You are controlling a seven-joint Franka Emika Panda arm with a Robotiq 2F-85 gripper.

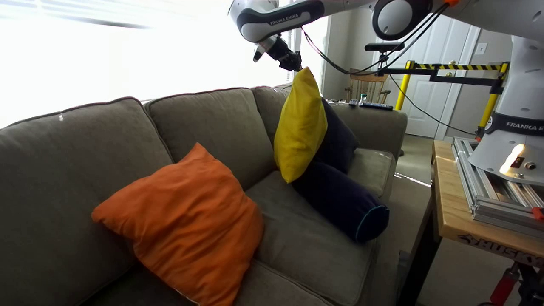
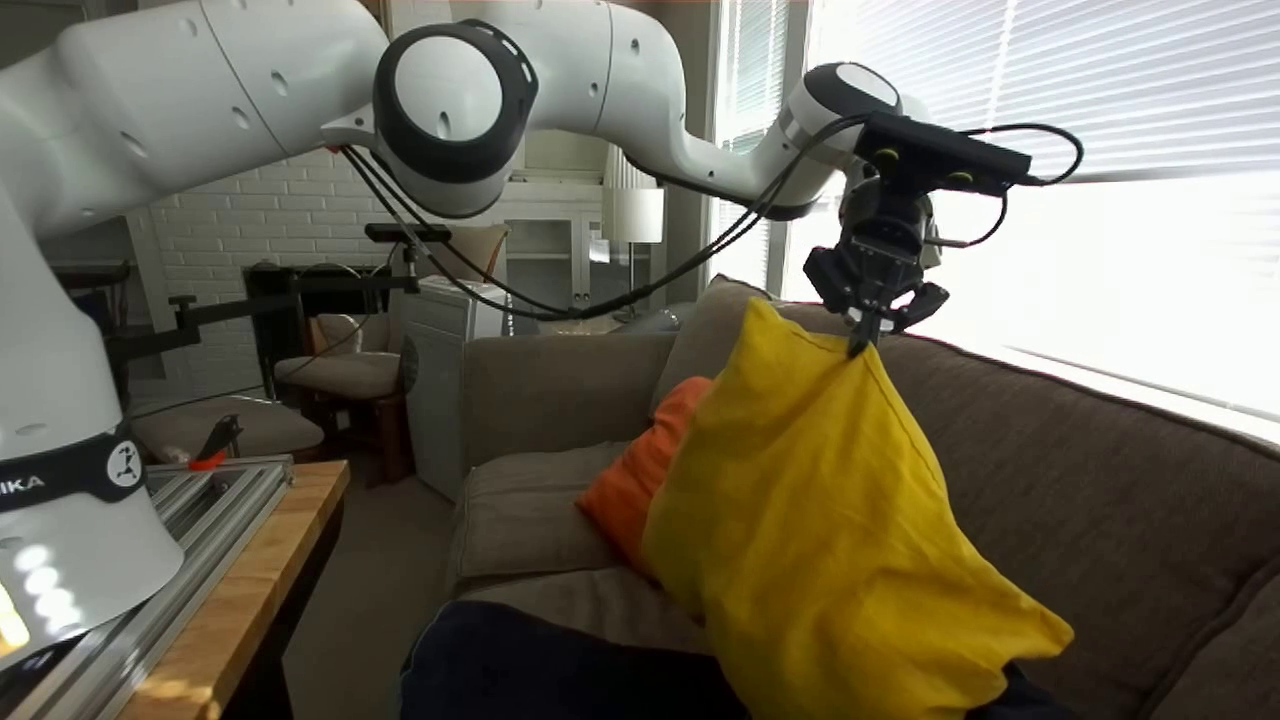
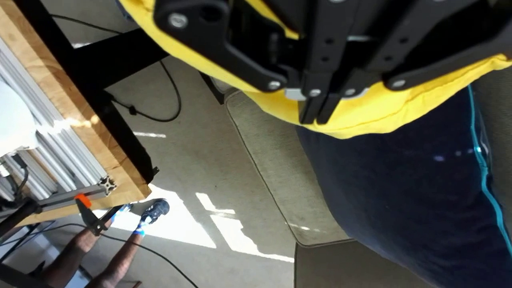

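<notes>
My gripper (image 2: pixel 859 348) is shut on the top edge of a yellow pillow (image 2: pixel 804 516), the thin cloth pinched between its fingertips. From there the pillow (image 1: pixel 301 125) hangs upright over the couch seat, its lower corner beside a dark blue bolster (image 1: pixel 341 199). In the wrist view the two fingers meet over the yellow cloth (image 3: pixel 365 117), with dark blue fabric (image 3: pixel 398 192) below it. An orange pillow (image 1: pixel 188 224) leans on the couch nearer exterior view 1. Behind the yellow pillow stands a dark blue pillow (image 1: pixel 336 137), partly hidden.
The grey couch (image 1: pixel 214 122) backs onto a bright window. A wooden bench (image 1: pixel 454 204) carries the arm's base opposite the seat. Small items, including a remote (image 1: pixel 376 106), lie on the couch arm. A person's legs (image 3: pixel 117 240) show near the bench.
</notes>
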